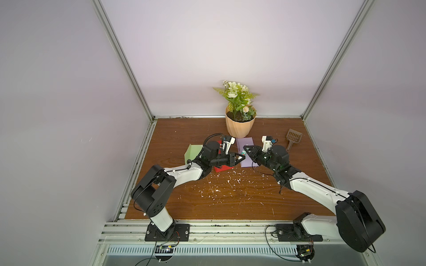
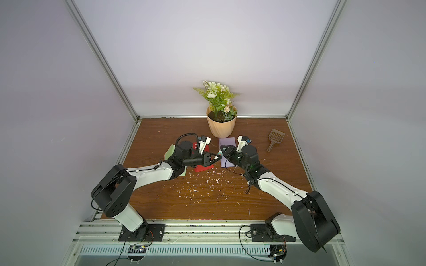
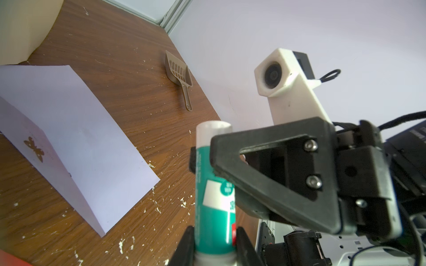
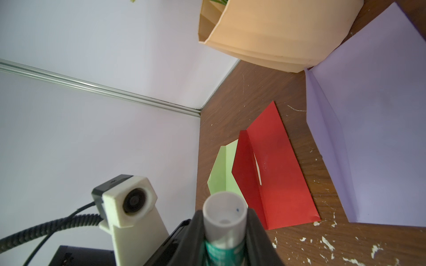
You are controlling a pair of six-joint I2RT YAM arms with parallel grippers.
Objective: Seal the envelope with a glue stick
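A teal glue stick [image 3: 215, 199] with white ends is held between both grippers over the table's middle. My left gripper [image 1: 240, 158] is shut on its lower end. My right gripper [image 1: 248, 149] is shut on its upper part, as the left wrist view shows. Behind and below lie a lavender envelope [image 4: 377, 124] with its flap folded up, a red envelope [image 4: 279, 173] and a light green envelope [image 4: 218, 168], both also with raised flaps.
A potted plant [image 1: 237, 126] stands at the back behind the envelopes. A scoop [image 2: 275, 137] lies at the right. Scraps of white paper litter the front middle of the table; the back left is clear.
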